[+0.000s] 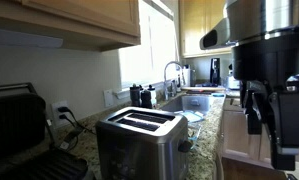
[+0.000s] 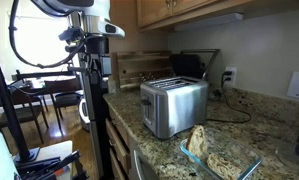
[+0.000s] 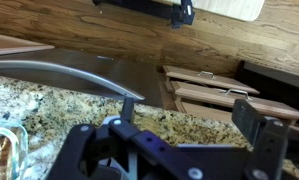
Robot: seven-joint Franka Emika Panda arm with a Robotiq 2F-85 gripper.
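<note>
My gripper is open, its two black fingers wide apart with only the counter edge and floor showing between them. In exterior view 2 the arm (image 2: 87,22) hangs at the left, off the counter's front edge and higher than the toaster. A silver toaster (image 2: 175,108) stands upright on the granite counter. Its two top slots show in exterior view 1, where the toaster (image 1: 139,150) is left of the gripper. A glass dish (image 2: 239,170) with pieces of what looks like bread (image 2: 197,142) sits nearer the camera; part of this dish (image 3: 19,135) shows in the wrist view.
Overhead cabinets (image 1: 79,18) hang above the counter. A black appliance (image 1: 17,125) stands at the left in exterior view 1, and a sink (image 1: 189,103) lies farther back. Wall cords run behind the toaster. Bare granite (image 2: 159,147) lies in front of it.
</note>
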